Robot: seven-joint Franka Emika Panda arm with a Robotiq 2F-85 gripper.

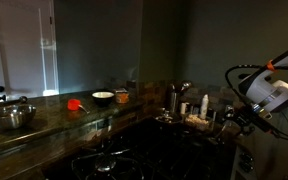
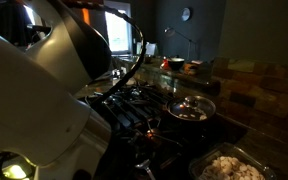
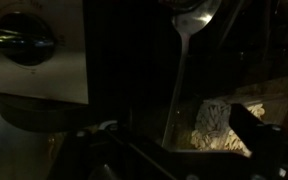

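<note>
Below my open gripper, in the wrist view, a metal spoon lies on the dark stove, its bowl at the top and its handle running down between the fingers. No object is gripped. To the right, partly behind a dark finger, is a clear tray of pale food pieces. The same tray stands at the lower right of exterior view 2. The white arm reaches in from the right in exterior view 1; its fingertips are too dark there to make out.
A stove knob sits on the metal front panel at upper left. A shallow pan rests on the stove. A steel bowl, a red cup, a white-topped pot and an orange pot line the counter.
</note>
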